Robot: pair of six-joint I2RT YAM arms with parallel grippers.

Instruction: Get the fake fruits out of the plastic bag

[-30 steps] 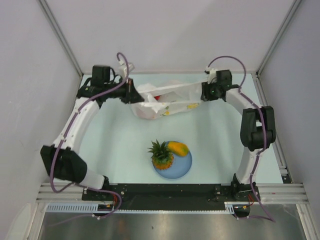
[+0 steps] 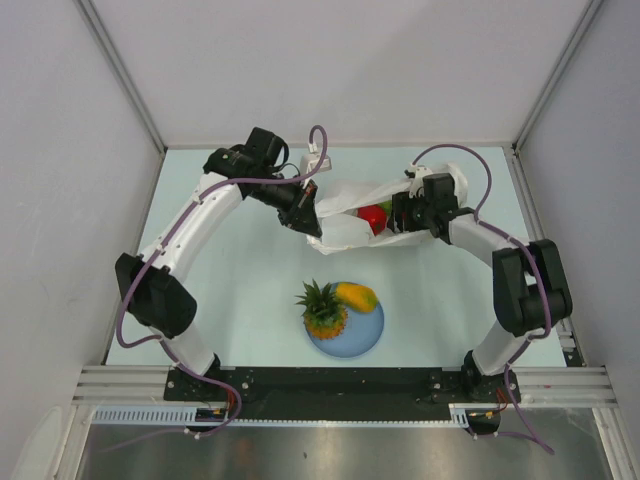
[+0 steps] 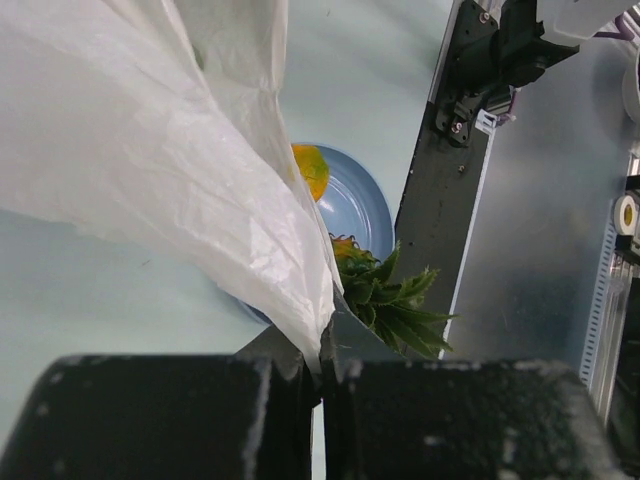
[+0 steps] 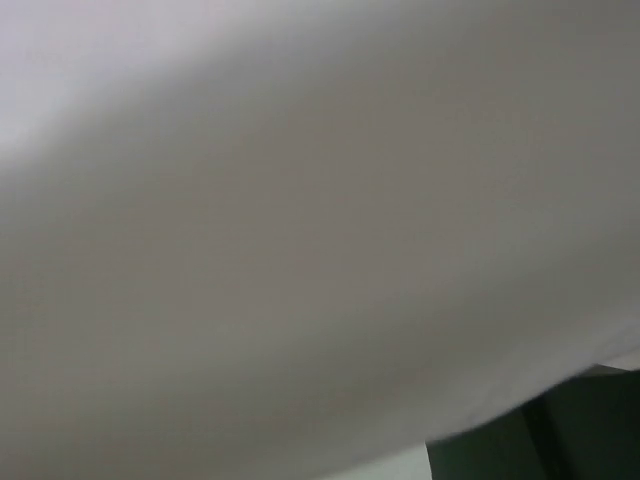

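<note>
The white plastic bag [image 2: 343,232] stretches between my arms, its mouth spread so that a red fruit [image 2: 373,218] and a bit of green [image 2: 386,206] show inside. My left gripper is shut on a pinched corner of the bag [image 3: 225,190]. In the top view my right gripper [image 2: 402,213] is at the bag's opening, right beside the red fruit; whether its fingers are parted does not show. White material, blurred and close, fills most of the right wrist view. A pineapple [image 2: 323,313] and a yellow mango-like fruit [image 2: 356,297] lie on the blue plate [image 2: 366,334].
The plate stands near the table's front edge, below the bag. Bare table [image 2: 240,290] lies to the left of the plate and also to its right. Both arms' cables arch above the bag.
The left gripper has come right with the bag's corner. My right gripper is now closer to the fruit. One second ago the bag was pulled taut; now it sags more open.
</note>
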